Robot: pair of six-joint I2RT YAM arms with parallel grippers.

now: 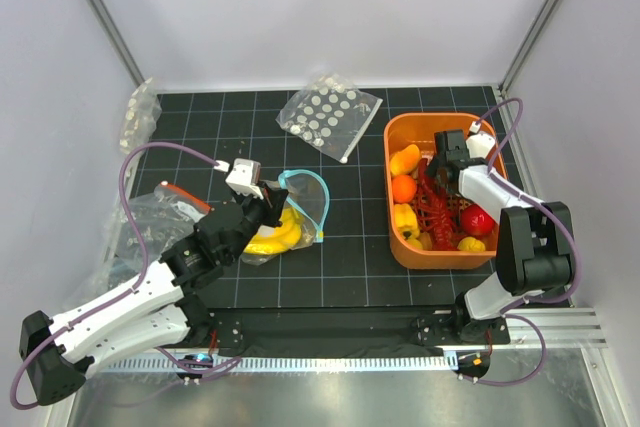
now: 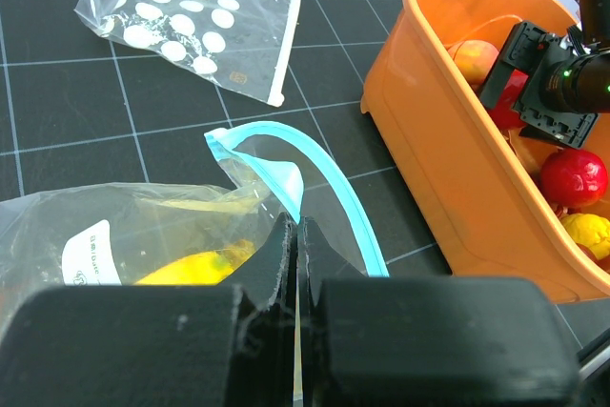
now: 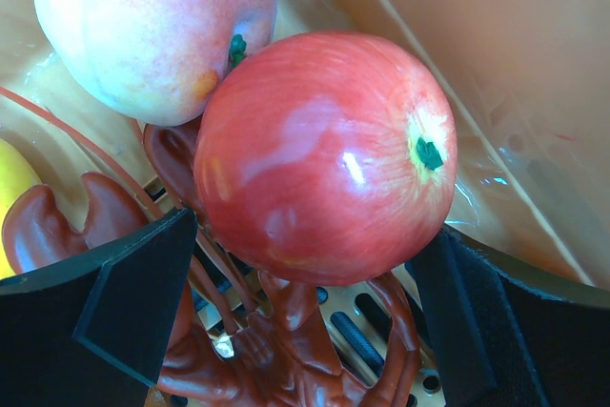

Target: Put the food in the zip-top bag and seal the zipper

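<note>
A clear zip bag with a light-blue zipper strip (image 2: pixel 348 197) holds yellow food (image 1: pixel 270 242) on the tiled table. My left gripper is shut at the bag's opening; whether film is between its fingertips is hard to tell. My right gripper is open inside the orange bin (image 1: pixel 410 259), its fingers either side of a red apple-like fruit (image 3: pixel 315 159), with a pale peach-like fruit (image 3: pixel 152 16) behind it and a brown-red lobster (image 3: pixel 276 359) below.
A dotted clear bag (image 1: pixel 328 117) lies at the back middle. More clear bags (image 1: pixel 140 119) lie at the left. The bin also holds an orange (image 1: pixel 403 188) and peppers. The table between the blue-zipper bag and the bin is clear.
</note>
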